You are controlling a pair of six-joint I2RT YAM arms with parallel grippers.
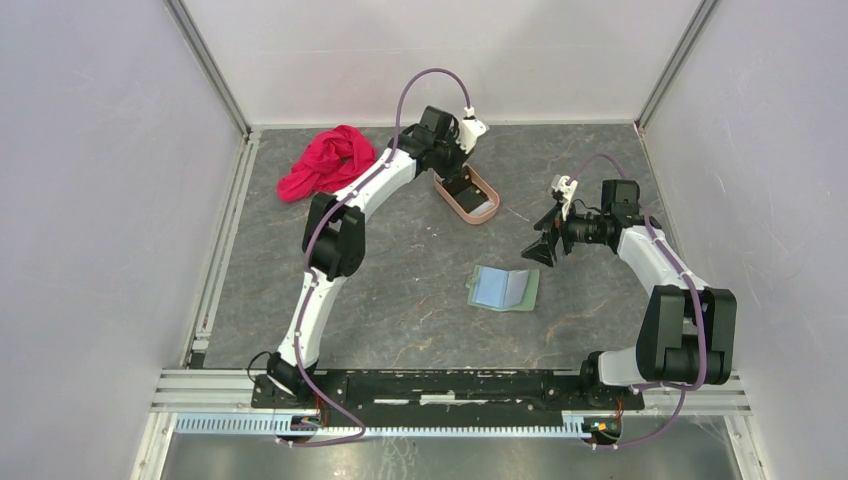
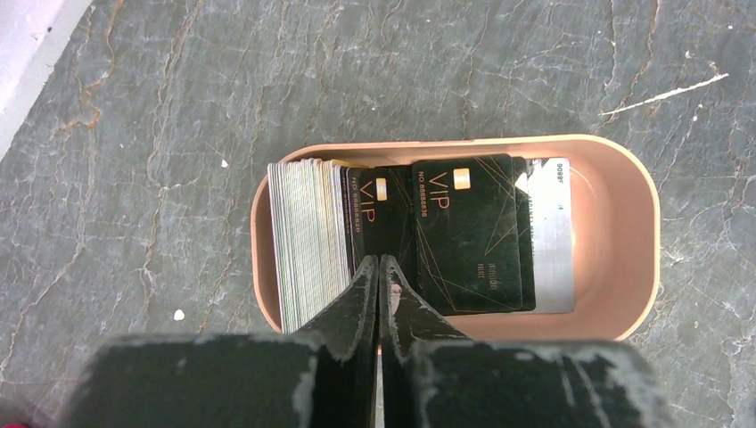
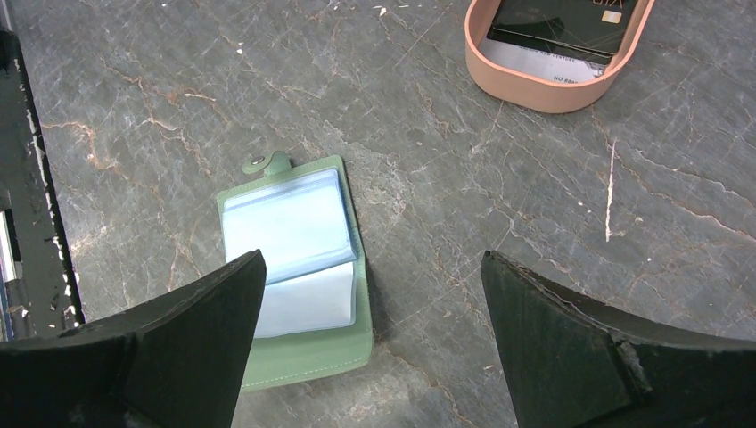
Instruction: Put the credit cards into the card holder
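Observation:
A pink tray (image 2: 615, 241) holds a stack of cards on edge (image 2: 305, 241), black VIP cards (image 2: 468, 232) and a silver card (image 2: 553, 232). My left gripper is over the tray's far side, shut; whether anything is between its fingertips is hard to tell. The green card holder (image 3: 303, 361), with clear pale sleeves, lies open on the table in front of the tray. My right gripper hangs open above the table, right of the tray in the top view (image 1: 545, 240).
A red cloth (image 1: 325, 165) lies at the back left. The table's left front and middle are clear; white walls enclose the sides and back.

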